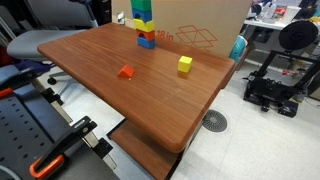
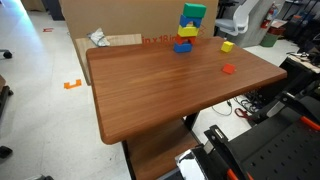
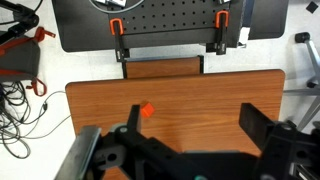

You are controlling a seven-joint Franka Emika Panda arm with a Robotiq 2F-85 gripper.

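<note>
In the wrist view my gripper is open, its dark fingers wide apart with nothing between them. A small red-orange block shows on the wooden table below, close by the left finger. A stack of blocks stands upright on the table, with green, blue and yellow among its colours; its top is cut off in exterior view 1. In exterior view 2 the stack is seen with a green block on top. A lone yellow block lies apart from the red-orange block. Neither exterior view clearly shows the gripper.
Most of the wooden table is bare. A cardboard panel rises behind its far edge in exterior view 1. A black perforated base plate lies across a gap from the table. Cables lie on the floor at the left of the wrist view.
</note>
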